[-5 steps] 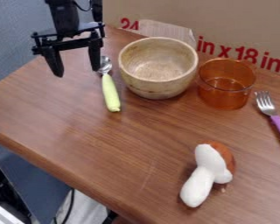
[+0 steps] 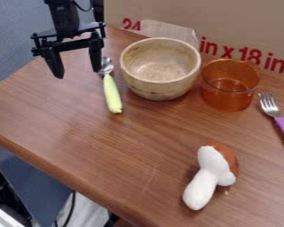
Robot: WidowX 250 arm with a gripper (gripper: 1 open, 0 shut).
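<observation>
My black gripper (image 2: 77,59) hangs at the upper left over the table, left of the bowl, its two fingers apart and nothing visible between them. Just right of it lies a spoon with a pale yellow handle (image 2: 113,94). A cream bowl (image 2: 159,82) stands at the back centre, with an orange translucent cup (image 2: 226,95) to its right. A purple-handled fork (image 2: 283,131) lies at the right edge. A white and orange mushroom-shaped object (image 2: 208,180) lies at the front right.
A cardboard sheet with red printing (image 2: 227,27) stands behind the table (image 2: 109,160). The middle and left front of the table are clear. The table's edge runs diagonally along the lower left, with floor and cables below.
My gripper has not moved. The objects on the table look unmoved.
</observation>
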